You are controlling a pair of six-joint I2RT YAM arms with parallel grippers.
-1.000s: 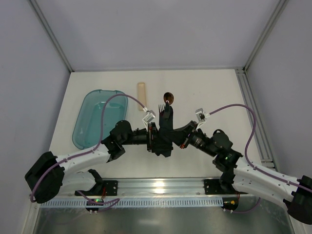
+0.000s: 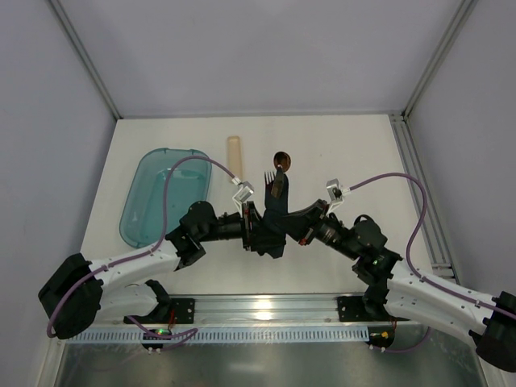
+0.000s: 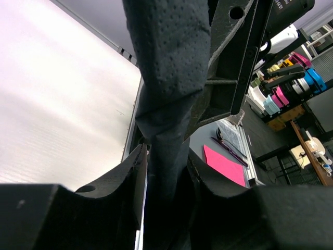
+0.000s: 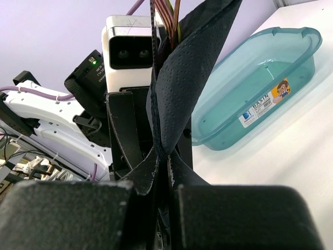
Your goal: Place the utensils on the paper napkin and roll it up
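A dark napkin (image 2: 276,203) is bunched around the utensils, with a fork (image 2: 269,177) and a copper-coloured spoon (image 2: 282,160) sticking out of its far end. My right gripper is shut on the napkin, pinching it narrow; the fork's copper-tinted tines show above the pinch. In the left wrist view the napkin (image 3: 169,125) passes between the fingers of my left gripper. Those fingers stand apart around it, with a thin light gap beside the left one. Both arms hide the napkin's middle from above.
An empty teal basin (image 2: 142,193) stands at the left of the white table. Behind the grippers lies a beige strip (image 2: 234,156). The right side and back of the table are clear.
My left gripper has shifted slightly left. The napkin's far end has loosened, so more of the spoon's handle shows, and the utensils have moved slightly right. My right gripper has barely moved.
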